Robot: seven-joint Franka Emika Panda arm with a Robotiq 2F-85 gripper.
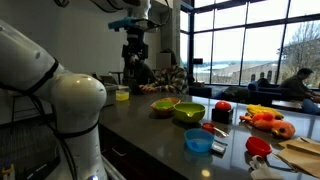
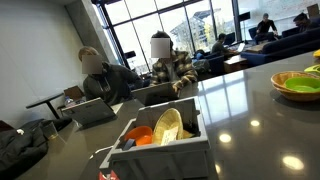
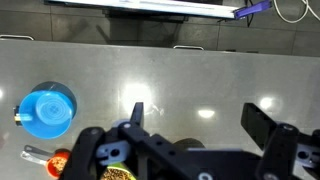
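High over the table's left part hangs my gripper (image 1: 134,58), pointing down. In the wrist view its dark fingers (image 3: 100,150) stand wide apart at the lower edge, so it is open, with a dark round shape partly showing between them and bare table ahead. Blue bowl (image 1: 198,141) and green bowl (image 1: 188,112) sit on the table, well below and to the right of the gripper. Behind the green one is a woven basket (image 1: 164,105). A red bowl (image 1: 258,146) stands farther right. From above, the blue bowl (image 3: 47,110) appears at the left, beside a red-ended utensil (image 3: 45,157).
Toy fruit, including an orange pumpkin-like piece (image 1: 272,124) and yellow bananas (image 1: 262,111), lies at the right near a folded paper bag. A grey bin (image 2: 160,150) holds a basket and an orange item. People sit behind the table. Its front left stretch is clear.
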